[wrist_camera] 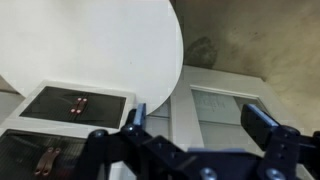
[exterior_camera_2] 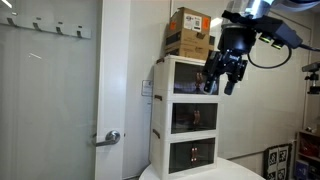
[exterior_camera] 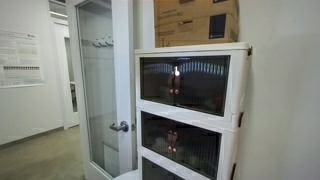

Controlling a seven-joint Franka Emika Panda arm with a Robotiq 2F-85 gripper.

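My gripper (exterior_camera_2: 220, 87) hangs in the air in front of the white cabinet in exterior view 2, fingers pointing down. In the wrist view its two fingers (wrist_camera: 139, 116) stand wide apart at the bottom, with nothing between them. The white cabinet (exterior_camera: 192, 49) has stacked compartments with dark, ribbed doors and small reddish-brown handles. Its upper doors (exterior_camera: 185, 82) and the doors below (exterior_camera: 178, 143) look closed. In the wrist view, dark cabinet doors (wrist_camera: 75, 106) appear at lower left, apart from the gripper. Exterior view 1 does not show the gripper.
Cardboard boxes (exterior_camera_2: 188, 35) are stacked on the cabinet. A round white tabletop (wrist_camera: 90, 45) is bare where it shows. The glass-paned door (exterior_camera: 105, 85) with a metal handle (exterior_camera_2: 108, 137) stands beside the cabinet. Dark shelving (exterior_camera_2: 308, 145) is at far right.
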